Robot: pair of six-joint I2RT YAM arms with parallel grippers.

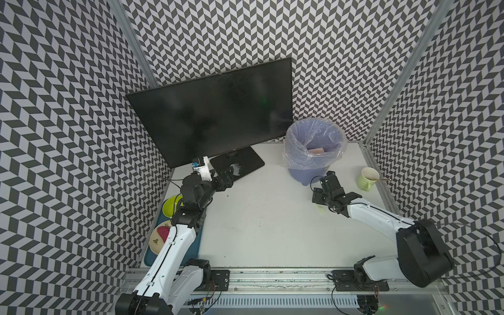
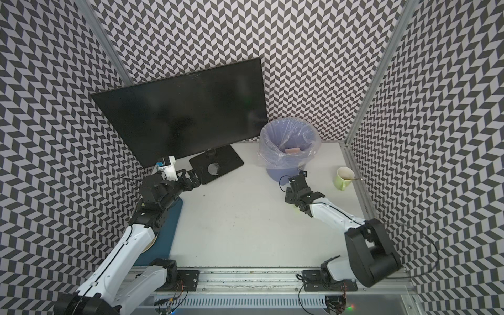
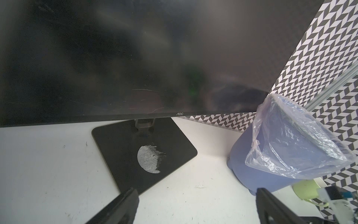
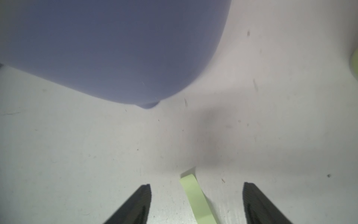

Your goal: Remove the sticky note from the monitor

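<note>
The monitor [image 1: 215, 113] stands at the back left; I see no note on its screen. A small pale green sticky strip [image 4: 198, 199] lies on the table in front of the blue bin [image 4: 123, 44]. My right gripper hangs over that strip, fingers apart, nothing seen held. My left gripper is open in front of the monitor stand [image 3: 119, 149], with nothing between its fingers.
The plastic-lined bin has a pink item [image 1: 316, 151] inside. A green mug [image 1: 366, 181] stands at the right. A blue tray [image 2: 168, 231] with dishes is at the left edge. The table's middle is clear.
</note>
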